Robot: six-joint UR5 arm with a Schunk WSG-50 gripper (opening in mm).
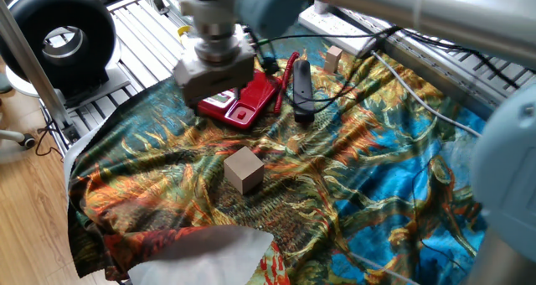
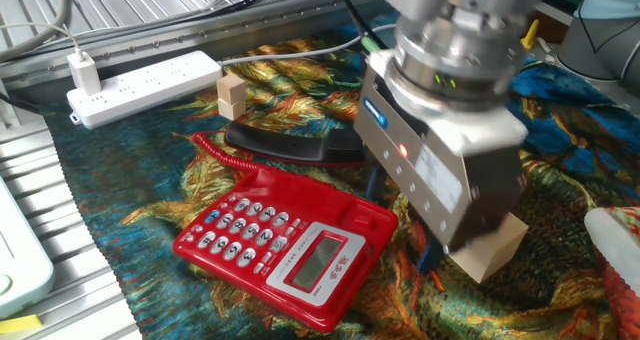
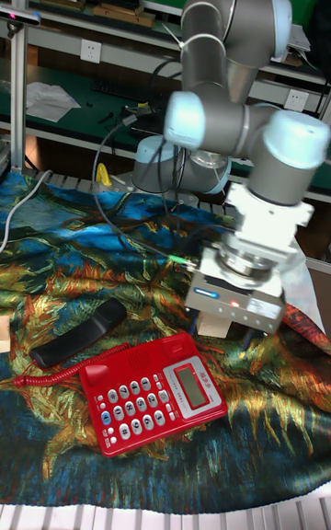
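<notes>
A red desk phone (image 2: 285, 242) lies on the patterned cloth, its keypad and display facing up. Its black handset (image 2: 295, 145) rests on the cloth beside it, off the cradle, joined by a red coiled cord (image 2: 222, 152). My gripper (image 2: 400, 230) is above the cloth by the phone's display end. Its two blue fingers (image 3: 246, 341) stand apart, with nothing seen held. A wooden cube (image 1: 244, 169) sits on the cloth; in exterior view 3 it shows behind the fingers, partly covered. In exterior view 1 the fingertips are hard to make out.
A smaller wooden piece (image 2: 231, 97) stands near a white power strip (image 2: 150, 88) at the back. Cables (image 1: 360, 42) hang from the arm. A pale folded cloth corner (image 1: 205, 256) lies at the near edge. Open cloth surrounds the cube.
</notes>
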